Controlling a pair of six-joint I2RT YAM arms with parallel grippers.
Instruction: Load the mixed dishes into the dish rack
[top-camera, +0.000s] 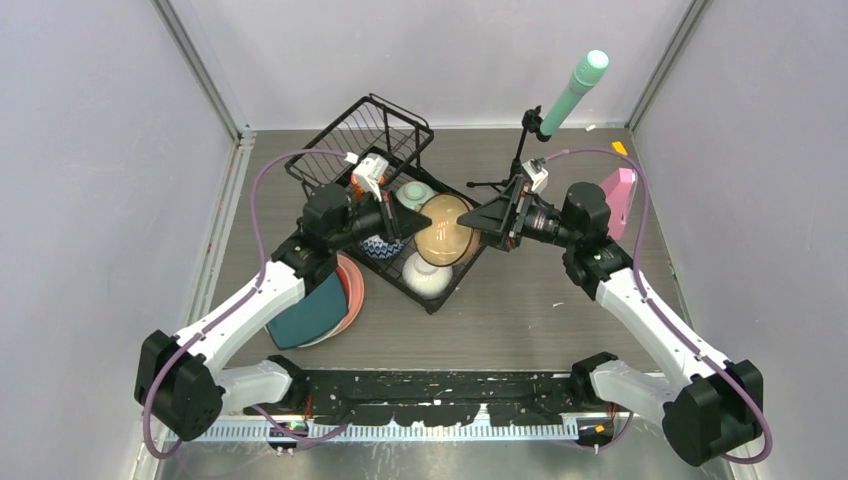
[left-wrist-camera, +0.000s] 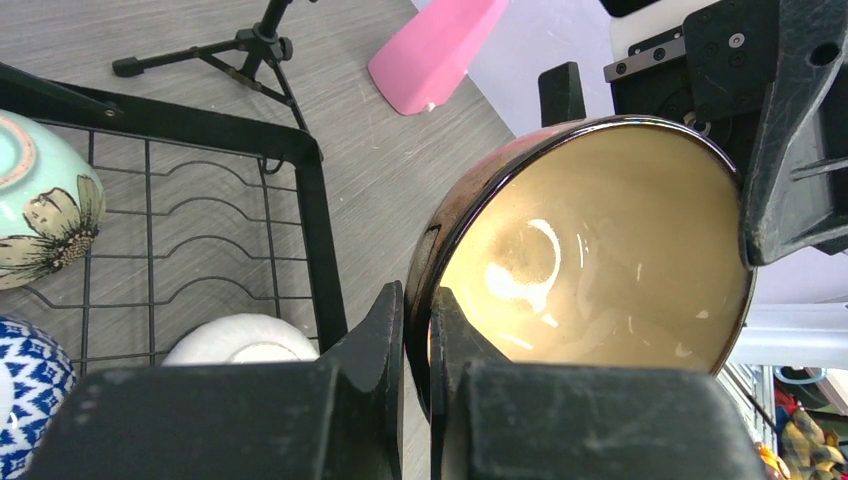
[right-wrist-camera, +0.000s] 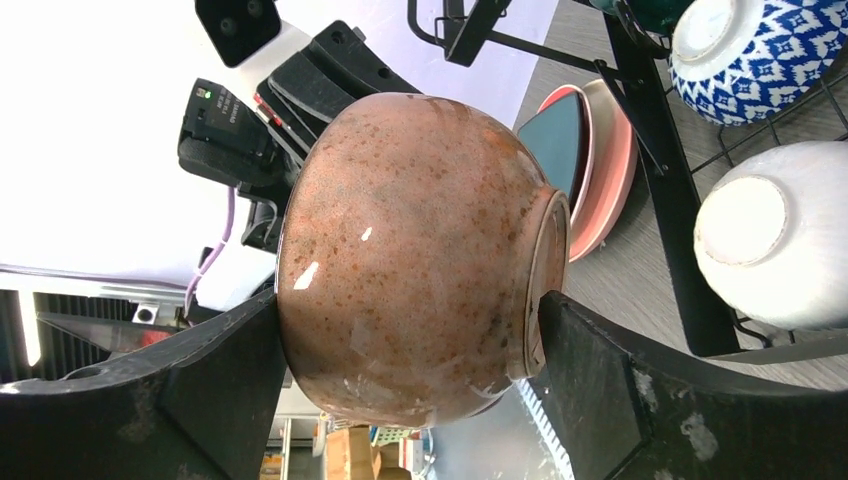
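A tan bowl (top-camera: 443, 230) with speckled brown outside (right-wrist-camera: 410, 250) hangs between both grippers over the black dish rack (left-wrist-camera: 180, 130). My left gripper is shut on its rim. My right gripper stands open around the bowl's sides, at its other end. In the rack lie a mint floral bowl (left-wrist-camera: 40, 210), a blue-patterned bowl (right-wrist-camera: 760, 60) and a white bowl (right-wrist-camera: 770, 235), all upside down.
Stacked plates (top-camera: 305, 315), teal and pink, lie left of the rack. A tripod (top-camera: 520, 150) with a green cylinder and a pink object (top-camera: 615, 200) stand behind and right. Bare table lies front right.
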